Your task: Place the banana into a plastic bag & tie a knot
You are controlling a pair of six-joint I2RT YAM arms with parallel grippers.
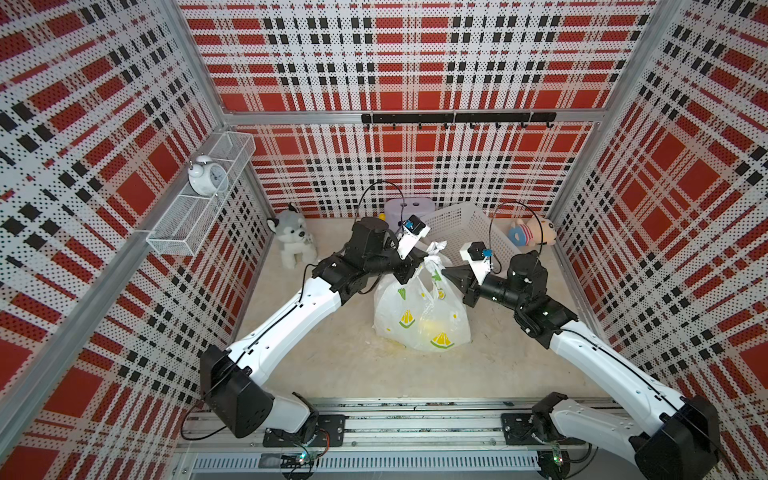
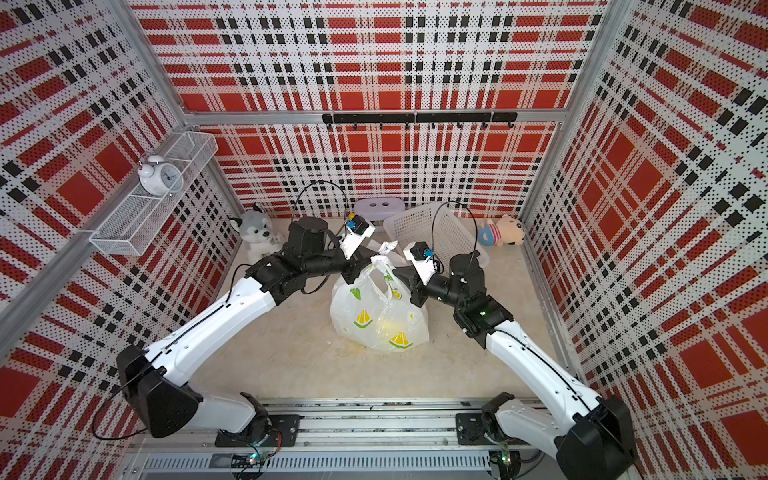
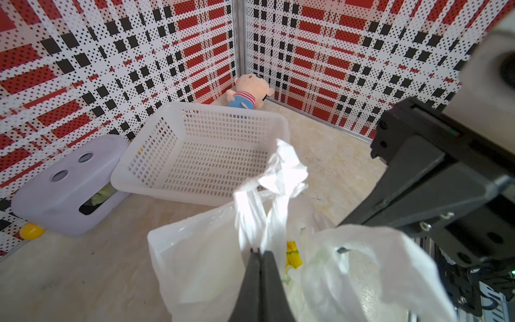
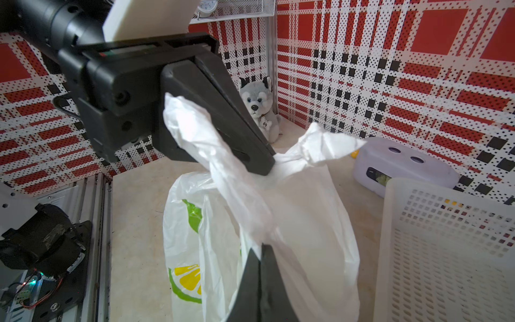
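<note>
A white plastic bag [image 1: 416, 312] with lemon prints stands upright mid-table, its two handles drawn close together at the top. One twisted handle is pinched by my left gripper, its thin plastic rising above the shut fingertips. On the other handle, my right gripper is shut, with the loop's end folding out beyond it. The two grippers face each other closely over the bag's mouth. Faint yellow shows through the lower front of the bag; the banana itself is not clearly visible. No knot shows in the handles.
Behind the bag stands a white basket [image 3: 214, 155], with a lilac box [image 3: 75, 179] to its left. A husky toy [image 1: 293, 236] sits at the back left, another plush toy [image 1: 532, 232] at the back right. The front table surface [image 1: 360, 372] is clear.
</note>
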